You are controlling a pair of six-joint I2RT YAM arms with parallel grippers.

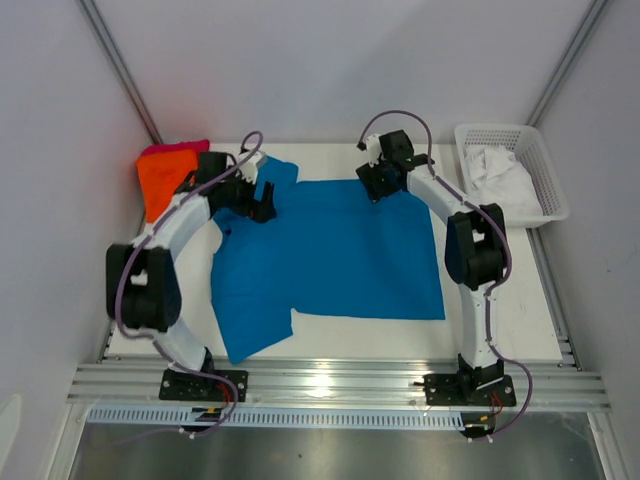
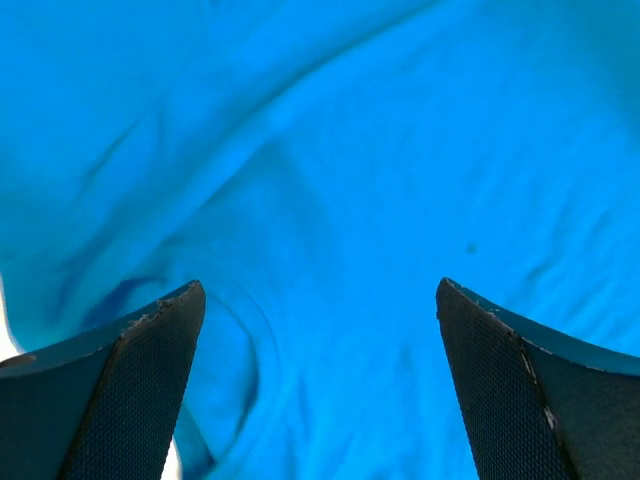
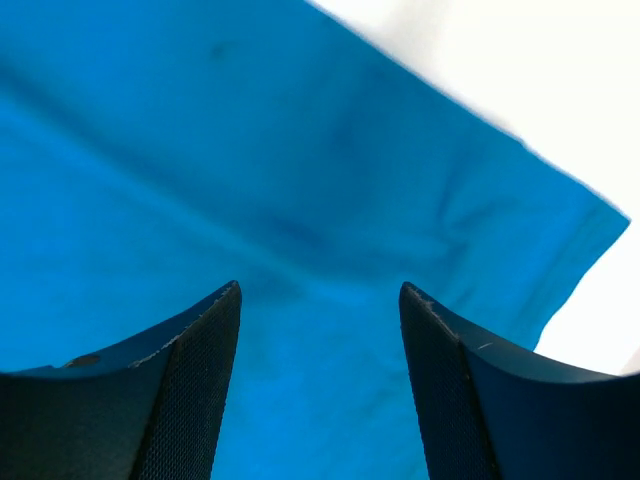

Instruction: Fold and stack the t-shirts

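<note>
A blue T-shirt (image 1: 340,260) lies spread over the table, a sleeve sticking out at the upper left and another at the lower left. My left gripper (image 1: 255,200) hangs over its upper left part, fingers apart; in the left wrist view only creased blue cloth (image 2: 300,200) lies between and beyond them. My right gripper (image 1: 374,176) is over the upper right edge of the shirt, fingers apart above the cloth (image 3: 300,180), with white table visible past that edge.
Folded orange and red cloths (image 1: 160,180) sit at the back left. A white basket (image 1: 550,212) with white cloth stands at the back right. Bare table (image 1: 510,310) shows at the right and along the front.
</note>
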